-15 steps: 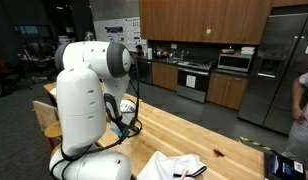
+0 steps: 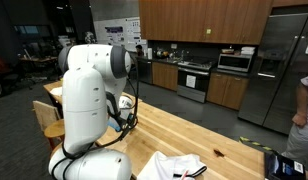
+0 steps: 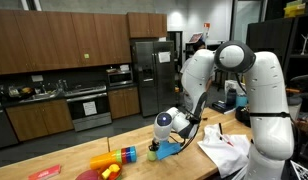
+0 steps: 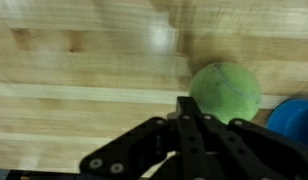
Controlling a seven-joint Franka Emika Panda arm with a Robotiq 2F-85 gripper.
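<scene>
In the wrist view my black gripper reaches in from the bottom, over the wooden table, its fingers close together and nothing visible between them. A round, pale green object (image 4: 232, 84) lies just beyond and to the right of the fingertips. The fingers overlap its lower left edge in this view; whether they touch it, I cannot tell. In exterior view 2 the same green object (image 3: 152, 156) is low beside my gripper, near the table surface. The fingertips are too small to make out in exterior view 1.
Something blue (image 4: 293, 121) lies right of the green object. A multicoloured cylinder (image 3: 113, 157), a red bowl (image 3: 87, 175) and yellow items (image 3: 110, 172) stand nearby. White cloth (image 2: 175, 167) covers part of the table (image 2: 199, 140), with bare wood beyond it.
The arm has shifted slightly, its upper part moving a little to the right in exterior view 1. The white cloth and the rest of the table look the same.
</scene>
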